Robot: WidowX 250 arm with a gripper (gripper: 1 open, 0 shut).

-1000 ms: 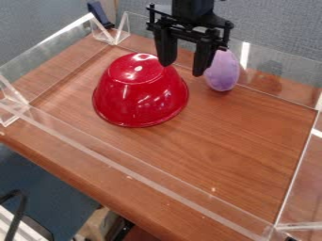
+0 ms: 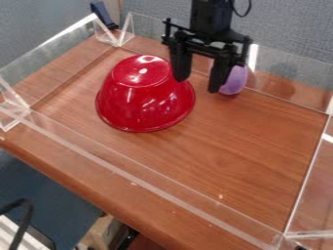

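Note:
A shiny red upturned bowl [image 2: 143,98] rests on the wooden table [image 2: 208,176], left of centre. Above and just right of it hangs my black gripper [image 2: 198,70], its two fingers spread apart with nothing visible between them. A purple object [image 2: 237,78] sits behind the right finger, partly hidden by it.
Low clear plastic walls [image 2: 295,94] edge the table on all sides. The front and right of the tabletop are bare. A dark blue object [image 2: 101,15] is outside the enclosure at the back left.
The gripper has moved a little to the right, now covering more of the purple object. The bowl appears unmoved.

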